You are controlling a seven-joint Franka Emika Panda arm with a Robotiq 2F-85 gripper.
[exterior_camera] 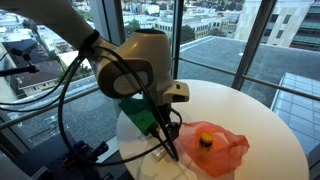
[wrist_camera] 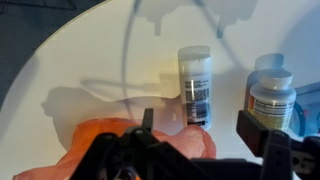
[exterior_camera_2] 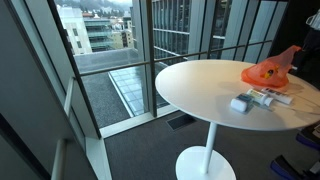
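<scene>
In the wrist view my gripper is open, its dark fingers set apart at the lower edge. Between and ahead of them a white tube-shaped container (wrist_camera: 195,85) with a dark label lies on the table, and I see no contact with it. Right of it is a bottle (wrist_camera: 272,100) with a whitish lid and a printed label. An orange-red mesh bag (wrist_camera: 95,140) spreads at lower left, reaching the tube's near end. In exterior view 1 the arm hides most of the small items; the bag (exterior_camera: 222,152) lies to its right.
The round white table (exterior_camera_2: 190,85) has wide bare room on its left in exterior view 2. White packages (exterior_camera_2: 262,97) lie beside the bag there. A yellow-orange object (exterior_camera: 206,140) sits on or in the bag. A blue-and-white item (wrist_camera: 308,105) borders the bottle.
</scene>
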